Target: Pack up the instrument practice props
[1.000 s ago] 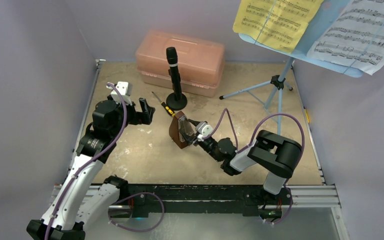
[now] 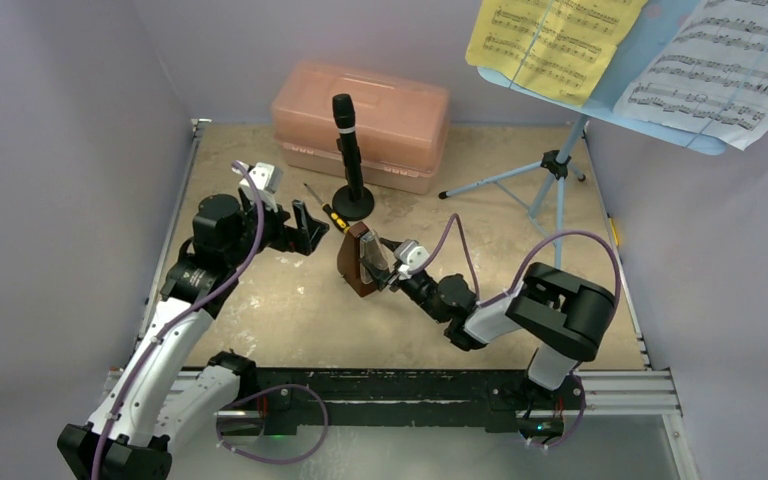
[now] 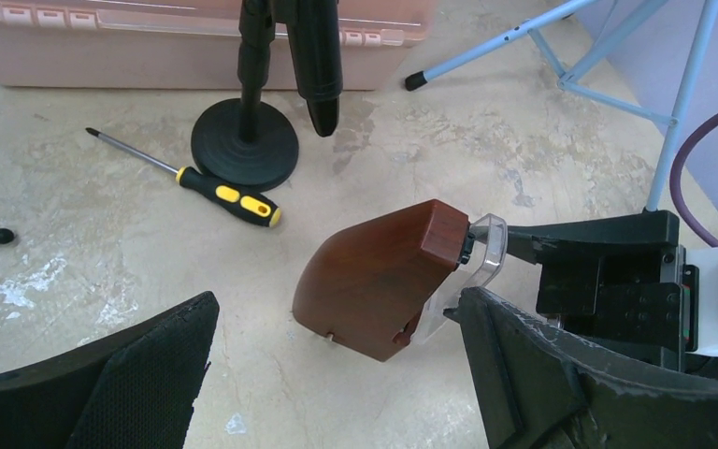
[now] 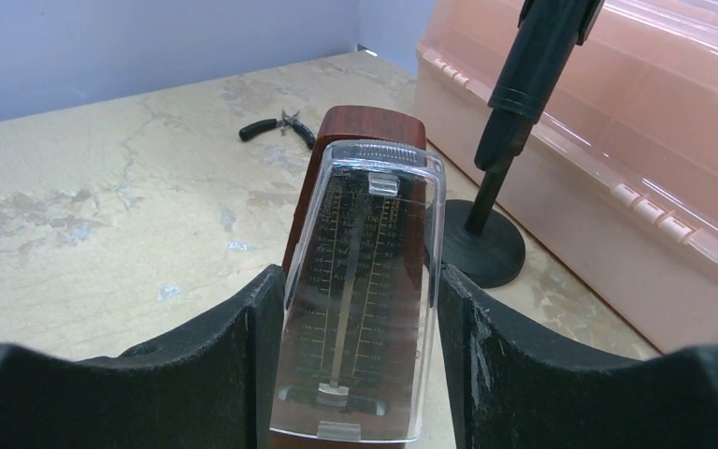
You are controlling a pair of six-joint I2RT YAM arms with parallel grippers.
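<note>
A brown wedge-shaped metronome (image 3: 374,281) stands mid-table. Its clear front cover (image 4: 355,374) lies over the dark scale and pendulum rod in the right wrist view. My right gripper (image 2: 379,257) is shut on the cover, one finger on each side edge. From the left wrist view, the cover (image 3: 495,248) sits at or close to the metronome's front; whether it is fully seated I cannot tell. To the left of the metronome, my left gripper (image 2: 312,224) is open and empty, facing the metronome's back without touching it.
Behind stands a closed pink translucent case (image 2: 365,115), with a microphone on a stand (image 2: 353,201) before it. A screwdriver (image 3: 229,196) lies by the stand's base. Pliers (image 4: 276,126) lie farther left. A blue music stand (image 2: 560,185) occupies the back right. The front table is clear.
My left gripper has moved a little to the right, closer to the metronome. The right arm has shifted slightly at its elbow, while its gripper stays on the cover.
</note>
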